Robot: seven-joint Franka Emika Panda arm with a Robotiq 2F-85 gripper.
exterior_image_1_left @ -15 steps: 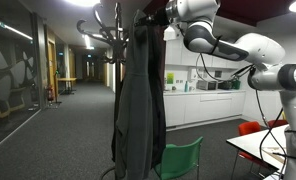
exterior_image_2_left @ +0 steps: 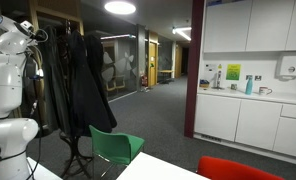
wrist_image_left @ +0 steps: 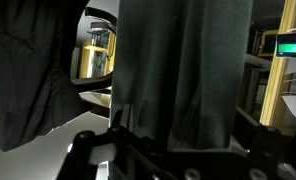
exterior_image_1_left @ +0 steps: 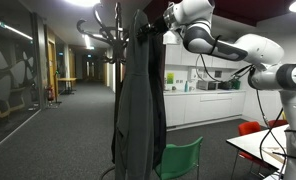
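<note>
A dark grey coat [exterior_image_1_left: 138,95] hangs long from a black coat stand [exterior_image_1_left: 118,42]. My gripper [exterior_image_1_left: 145,31] is at the coat's upper part, reaching in from the right. In the wrist view the gripper stands open, its fingers spread to either side of a hanging dark greenish-grey cloth [wrist_image_left: 178,60]. The cloth fills the space in front of the fingers; whether any of it touches the fingers I cannot tell. A black garment [wrist_image_left: 28,75] hangs at the left of that view. More dark coats [exterior_image_2_left: 91,85] are on the stand in exterior view 2.
Below the coats stands a green chair [exterior_image_1_left: 180,158]. A white table [exterior_image_2_left: 173,168] and a red chair [exterior_image_2_left: 233,168] are at the front right in exterior view 2. White kitchen cabinets [exterior_image_2_left: 238,115] line the back, with open carpet between.
In exterior view 1 my gripper has come down slightly beside the top of the coat. The coat and stand look nearly the same.
</note>
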